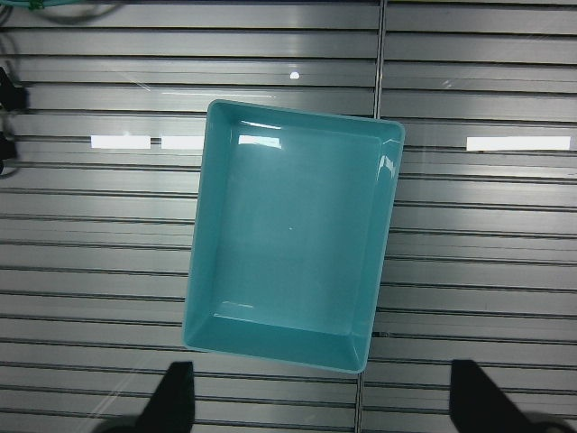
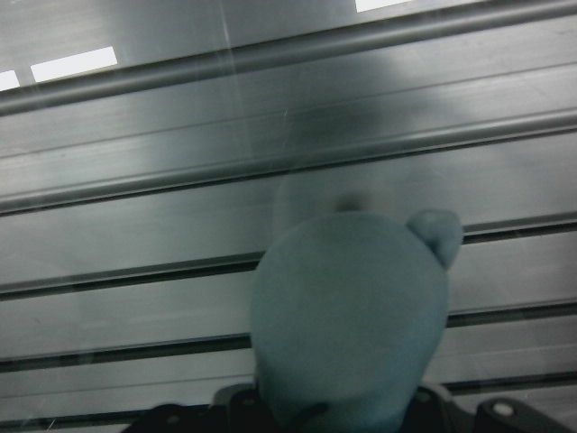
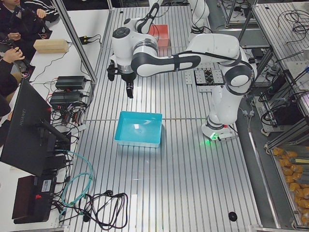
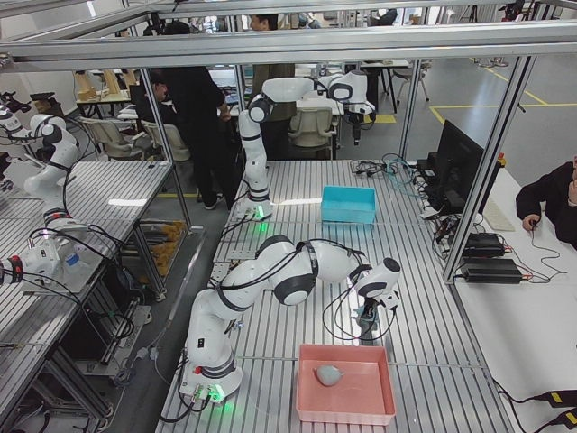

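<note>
An empty cyan bin [image 3: 138, 127] lies on the slatted metal table; my left gripper hangs above it and a little to one side, open with nothing between its fingers. In the right wrist view a pale blue-grey soft object [image 2: 347, 307], seemingly a plush toy, fills the space at my right gripper, which is shut on it. In the camera right view that gripper [image 4: 368, 320] is low over the table, just beyond a pink bin [image 4: 343, 404], which holds a small grey object [image 4: 328, 374].
Coiled black cables [image 3: 108, 210] and a cyan hose lie at the table's edge beside a monitor [image 3: 26, 128]. People sit at the side desk. The table around the cyan bin is mostly clear.
</note>
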